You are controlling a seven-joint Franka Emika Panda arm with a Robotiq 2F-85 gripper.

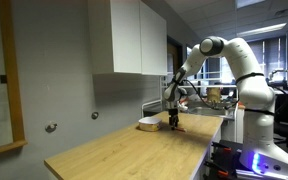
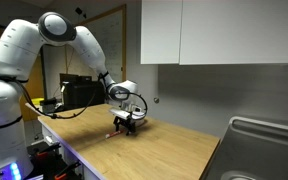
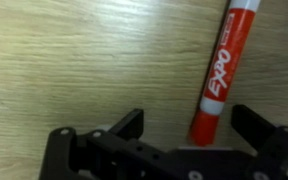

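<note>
A red Expo marker with a white band lies on the wooden table, slanting across the right half of the wrist view. My gripper stands open low over its red end. That end is between the fingers, much closer to the right fingertip than to the left; whether it touches is unclear. In exterior view 2 the marker shows as a small red streak beside the gripper. Exterior view 1 has the gripper down near the tabletop, covering part of the marker.
A bowl-like container sits on the table just beyond the gripper, close to the wall. The long wooden tabletop is clear toward the near left. White cabinets hang above the table.
</note>
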